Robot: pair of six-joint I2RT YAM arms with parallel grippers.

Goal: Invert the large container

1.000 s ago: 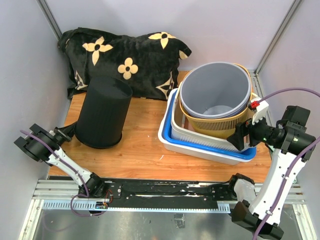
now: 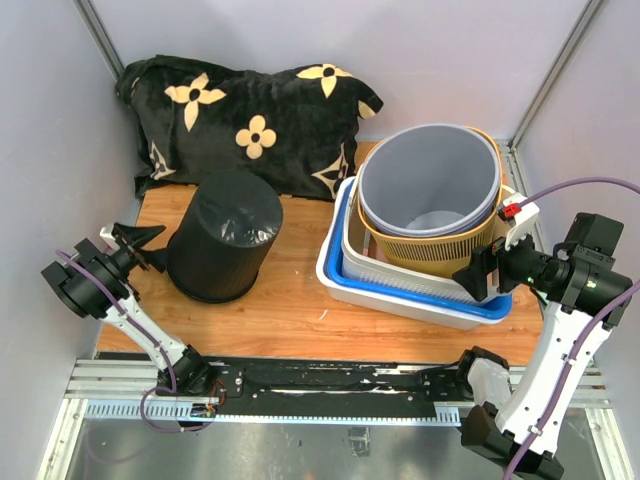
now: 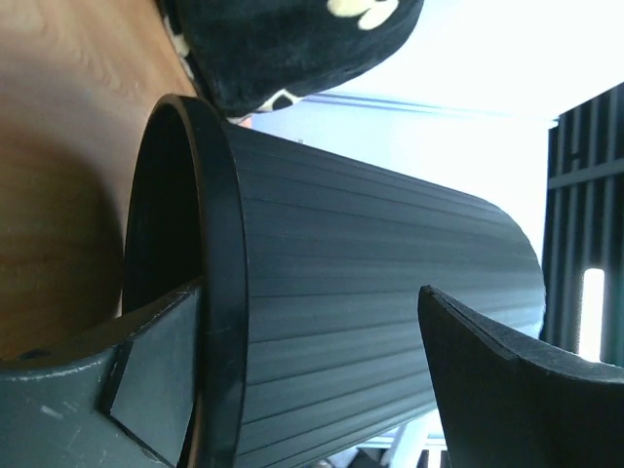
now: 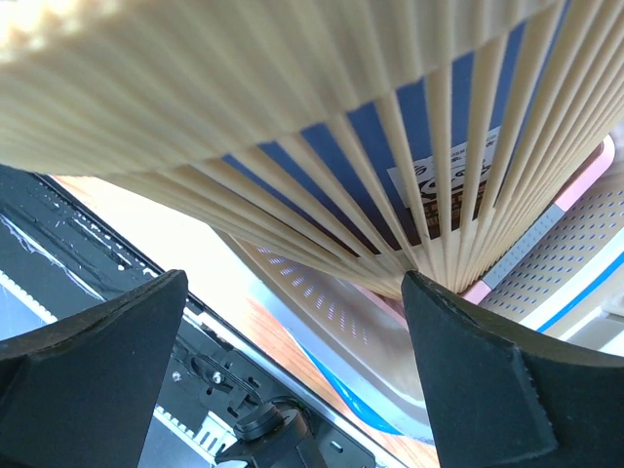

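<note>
A large black ribbed container (image 2: 222, 238) leans on the wooden floor at the left, its closed end up and tilted to the right, its rim (image 3: 219, 273) near my left gripper. My left gripper (image 2: 160, 243) is open at that rim, which lies between or against its fingers in the left wrist view. My right gripper (image 2: 476, 272) is open at the lower right side of a stack of baskets; in the right wrist view cream slats (image 4: 439, 166) of a basket lie just beyond its fingertips.
A black flowered pillow (image 2: 250, 120) lies along the back wall. The stack at the right holds a grey bucket (image 2: 430, 160), a yellow basket (image 2: 420, 250) and white and blue tubs (image 2: 410, 305). Bare wood (image 2: 280, 320) shows in the front middle.
My left gripper has moved up and right. The black container now tilts less, its closed end shifted right and toward the front. The right arm has not moved.
</note>
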